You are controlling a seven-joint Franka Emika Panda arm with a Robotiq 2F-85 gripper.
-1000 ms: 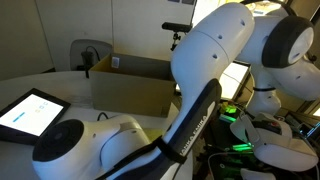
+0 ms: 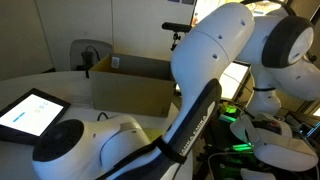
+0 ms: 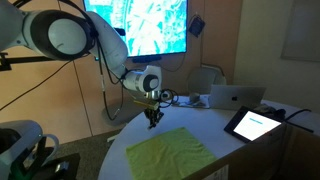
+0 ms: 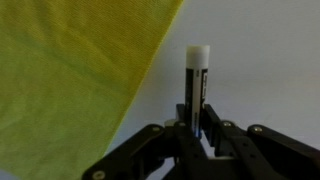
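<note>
In the wrist view my gripper is shut on a slim marker, black along its body with a pale end pointing away from the fingers. A yellow-green cloth fills the left of that view, and the marker is seen over the bare white table just right of the cloth's edge. From exterior view 2, the gripper hangs over the table behind the flat cloth. The arm hides the gripper in exterior view 1.
A brown open box stands on the table, with a lit tablet near it. A silver laptop sits at the back in exterior view 2. White tabletop lies clear around the cloth's far side.
</note>
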